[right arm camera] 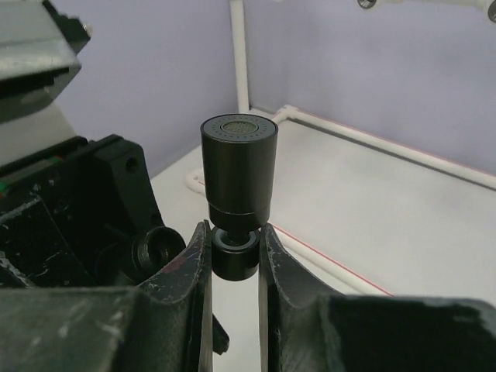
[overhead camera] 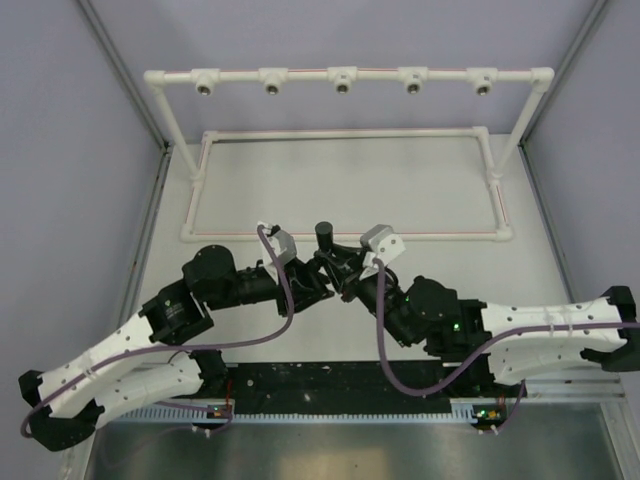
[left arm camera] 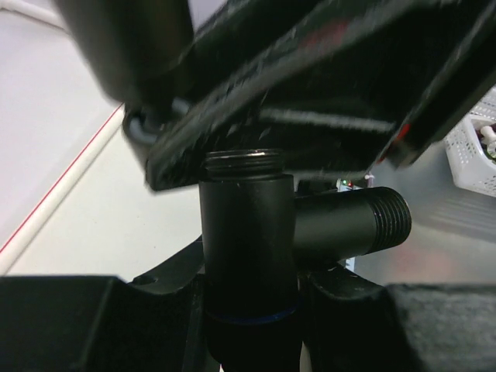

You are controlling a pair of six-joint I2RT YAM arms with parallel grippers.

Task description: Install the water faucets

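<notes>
In the left wrist view, a black T-shaped faucet body (left arm camera: 246,225) stands upright with my left gripper shut on its lower part. Its threaded top is uncovered, and a threaded branch (left arm camera: 391,219) points right. My right gripper is closed around the narrow neck of a black faucet nozzle (right arm camera: 239,167), whose perforated face points up. The branch's round opening (right arm camera: 160,246) shows left of the right fingers. From above, the left gripper (overhead camera: 318,280) and right gripper (overhead camera: 340,268) meet, with the nozzle (overhead camera: 324,234) sticking up between them.
A white pipe frame (overhead camera: 310,75) with several downward outlets (overhead camera: 342,80) runs across the back. The white board (overhead camera: 340,185) behind the grippers is bare. A white basket (left arm camera: 471,163) with small parts stands at the right in the left wrist view.
</notes>
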